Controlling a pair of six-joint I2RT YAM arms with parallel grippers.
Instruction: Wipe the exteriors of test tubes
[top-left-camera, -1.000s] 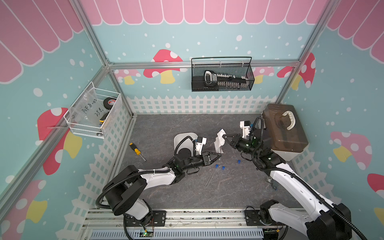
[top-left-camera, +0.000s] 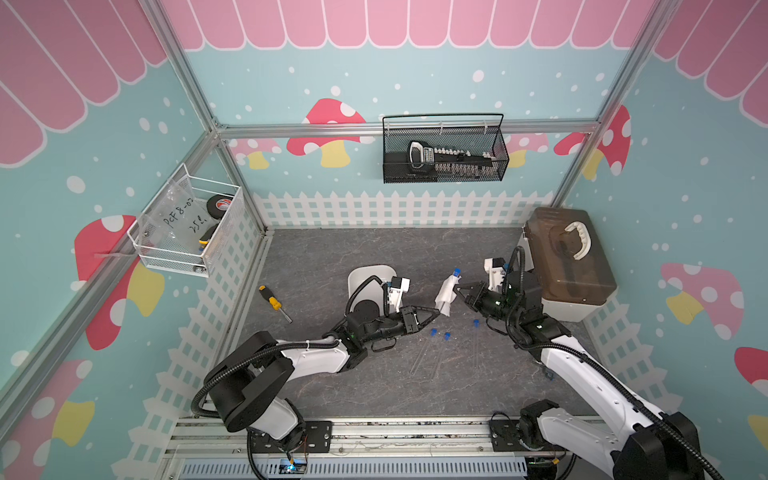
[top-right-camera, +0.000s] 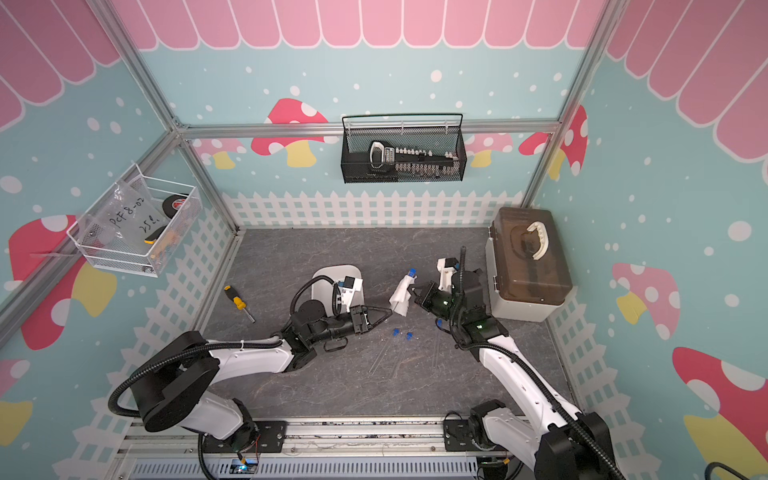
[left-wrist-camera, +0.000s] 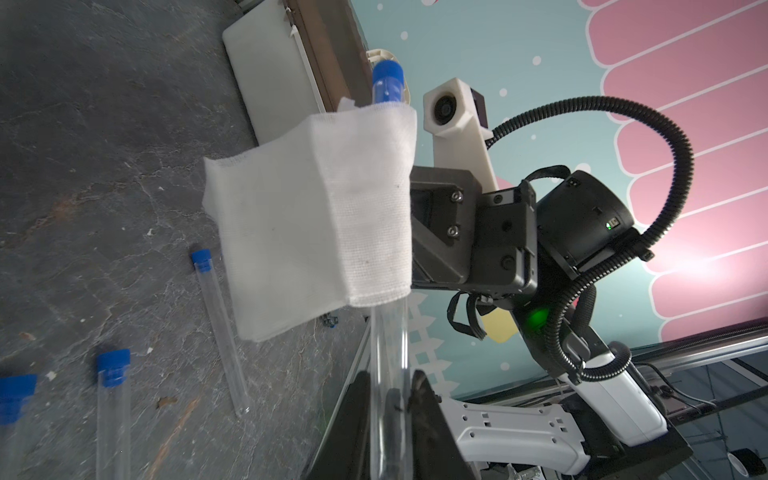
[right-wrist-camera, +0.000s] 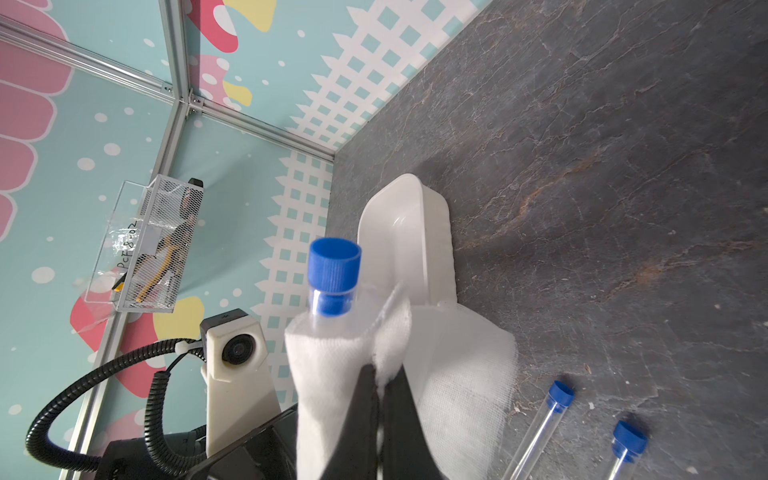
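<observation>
A clear test tube (left-wrist-camera: 390, 336) with a blue cap (left-wrist-camera: 388, 73) stands near upright in the left wrist view, its lower end between the fingers of my left gripper, which is shut on it. White cloth (left-wrist-camera: 364, 208) wraps the tube's upper part below the cap and hangs loose to one side. My right gripper is shut on the gathered cloth, pinching it right beside the tube. The cloth hides the tube's middle. Several other blue-capped tubes lie on the table.
Behind the left gripper sits a white tray (right-wrist-camera: 438, 240). A yellow-black screwdriver (top-left-camera: 274, 301) lies at the left, and a brown-lidded box (top-left-camera: 568, 256) stands at the right. Bare table (top-left-camera: 320, 244) shows at the back and front.
The right gripper and cloth have shifted slightly right and lower along the tube. The blue cap now shows clearly above the cloth. My left arm has barely moved.
</observation>
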